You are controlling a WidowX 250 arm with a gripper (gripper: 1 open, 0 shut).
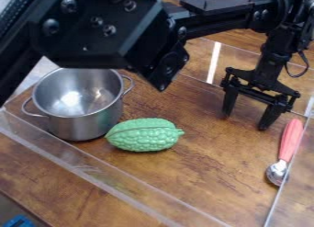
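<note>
My gripper (247,114) hangs at the right of the wooden table, its two black fingers apart and pointing down, with nothing visible between them. A steel pot (76,109) with two side handles stands at the left, empty. Right of the pot lies a green bumpy bitter melon toy (143,134). Below my gripper, toward the right edge, a scoop with a pink handle (291,139) lies with its metal bowl toward the front.
The black arm spans the upper part of the view, hiding the back left. Clear strips border the wooden surface (185,185). The middle and front of the table are mostly bare. A small blue object sits at the bottom left corner.
</note>
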